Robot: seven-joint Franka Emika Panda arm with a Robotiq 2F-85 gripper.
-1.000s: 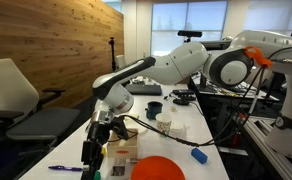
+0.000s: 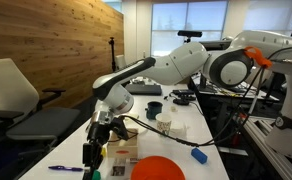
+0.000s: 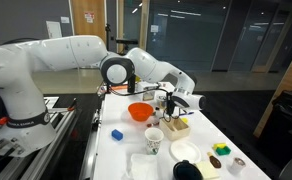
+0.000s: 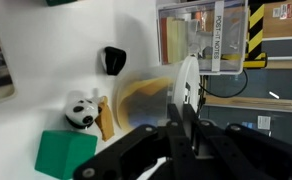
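Note:
In the wrist view my gripper is shut on a translucent, cup-like thing [image 4: 146, 100] with a pale oval rim. A brownish tone shows through its side; exactly what it is cannot be told. Beside it on the white table are a small panda figure [image 4: 81, 112], a green block [image 4: 64, 153] and a little black object [image 4: 111, 60]. From exterior view 1, the gripper [image 2: 90, 163] points down near the table's left side, and the held thing is hard to make out there.
A red bowl [image 2: 158, 170] stands near the arm, with a blue block [image 2: 199, 155] farther right. White cups [image 3: 154, 138] and a black mug [image 3: 187, 168] occupy the table. A purple marker [image 2: 66, 168] lies left of the gripper. A clear Post-it box [image 4: 176, 40] shows too.

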